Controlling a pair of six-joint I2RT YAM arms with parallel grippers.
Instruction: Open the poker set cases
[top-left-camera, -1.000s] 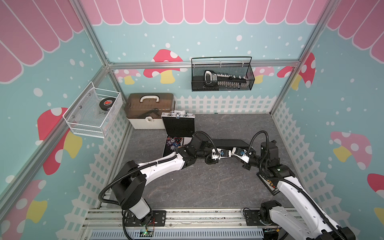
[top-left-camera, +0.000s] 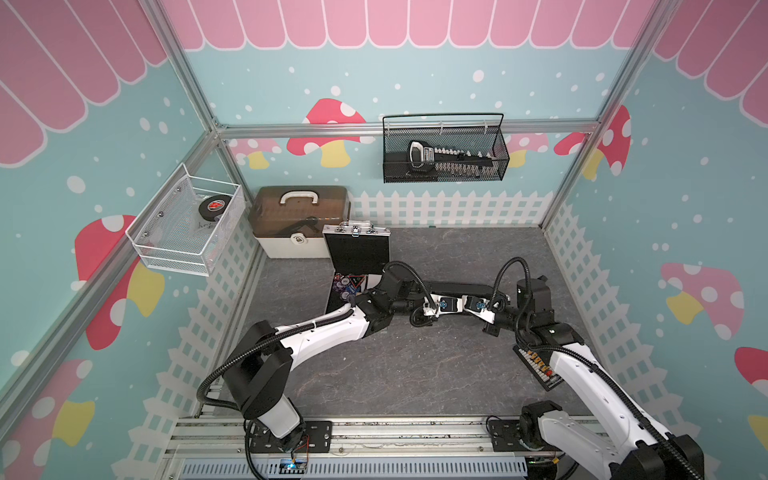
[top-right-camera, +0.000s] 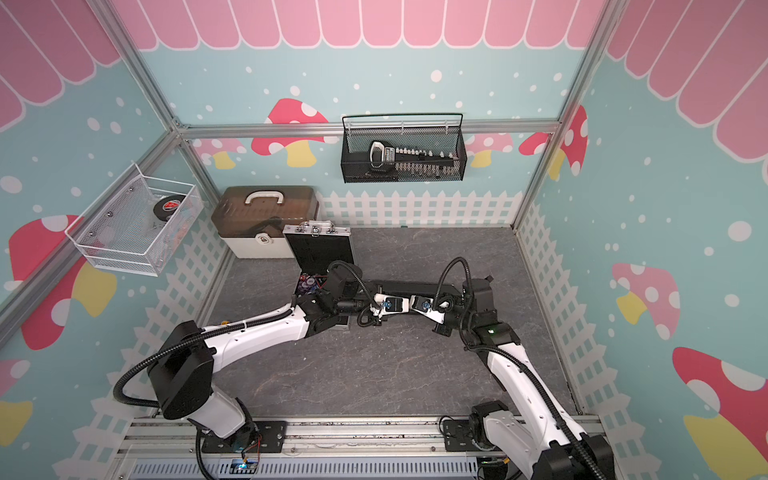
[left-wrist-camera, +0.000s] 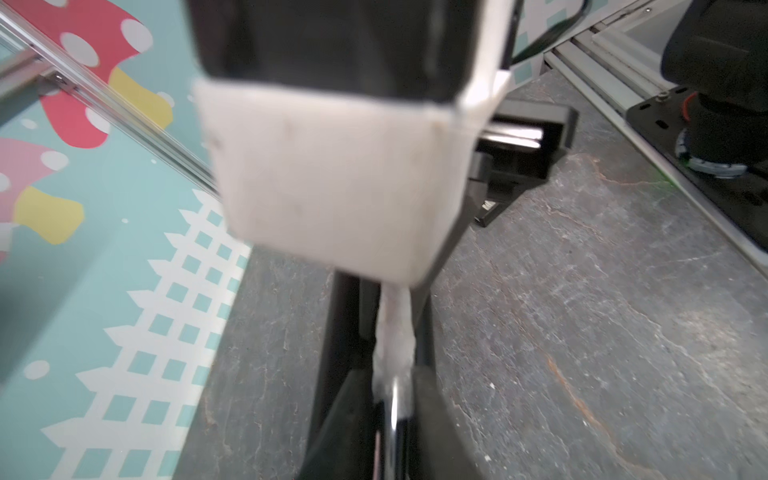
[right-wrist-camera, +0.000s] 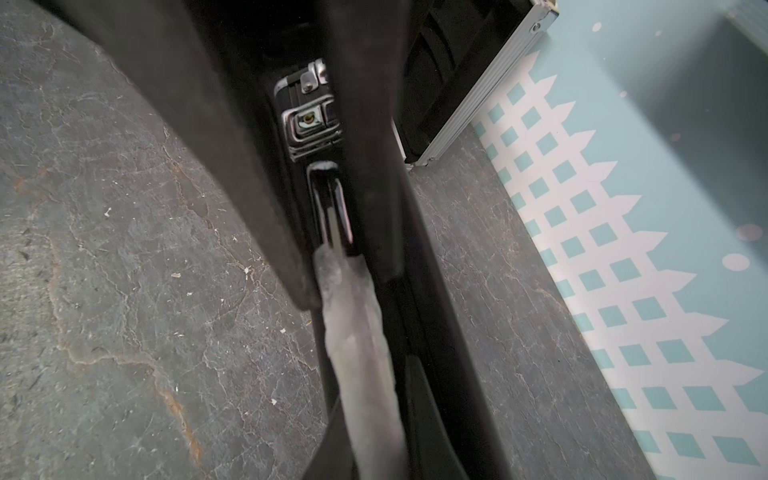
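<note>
An open silver-edged case (top-left-camera: 356, 252), with poker chips inside, stands at the back left, its lid upright. A long black case (top-left-camera: 472, 292) lies across the middle, largely hidden by both grippers. My left gripper (top-left-camera: 436, 308) is over that case, the silver end of a pale strip between its blurred fingers in the left wrist view; whether it holds this is unclear. My right gripper (top-left-camera: 476, 308) meets it there from the right; in the right wrist view its dark fingers are at the bottom, around a pale strip (right-wrist-camera: 356, 336), with chrome latches above.
A brown-lidded box (top-left-camera: 297, 220) stands at the back left. A black basket (top-left-camera: 444, 176) and a white basket (top-left-camera: 172, 264) hang on the walls. A tray of small pieces (top-left-camera: 536, 364) lies at the right under my arm. The floor is clear at front centre.
My right arm has shifted slightly to the left along the long case. The left arm and the open case look almost unchanged.
</note>
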